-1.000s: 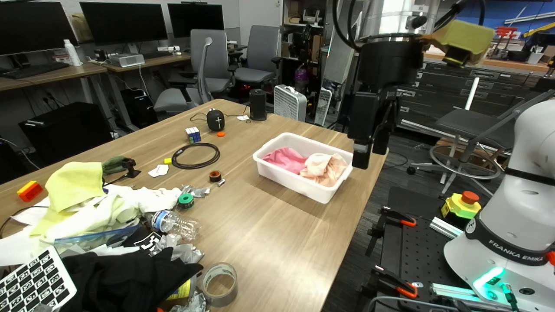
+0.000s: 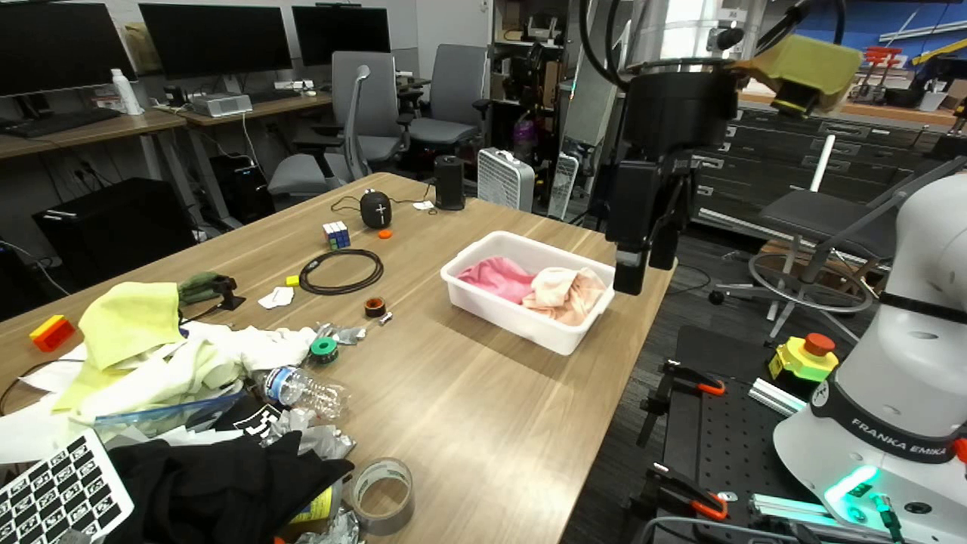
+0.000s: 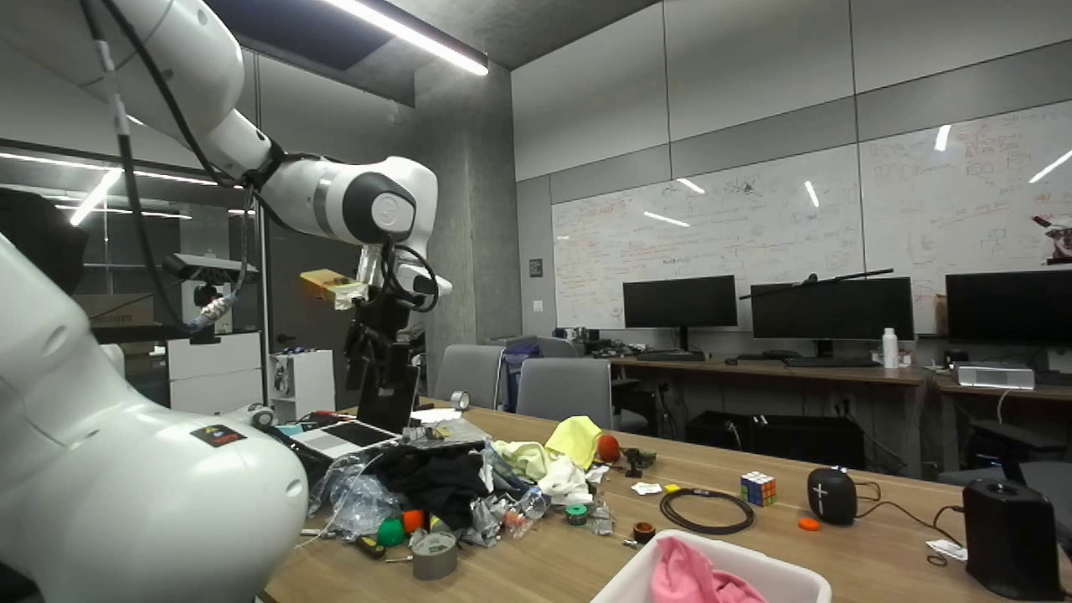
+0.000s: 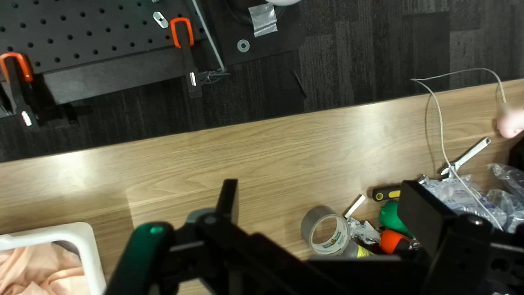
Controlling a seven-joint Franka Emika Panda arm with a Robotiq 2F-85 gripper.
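My gripper stands open in the wrist view, its two fingers wide apart with only tabletop and clutter visible below. In exterior view 1 the gripper (image 2: 649, 264) hangs high, pointing down, overlapping the right end of the white bin (image 2: 512, 327) in the picture. Inside that bin lie a pink cloth (image 2: 496, 278) at the left and a peach cloth (image 2: 566, 292) at the right. Only one corner of the bin (image 4: 91, 250) shows at the lower left of the wrist view, with the peach cloth (image 4: 41, 268) in it.
Clutter covers the table's left side: a black cloth (image 2: 217, 485), pale yellow-green cloths (image 2: 136, 317), a plastic bottle (image 2: 304, 390) and a tape roll (image 2: 406, 508). A coiled cable (image 2: 341, 289) and Rubik's cube (image 2: 336, 236) sit further back. Bare wood lies in front of the bin.
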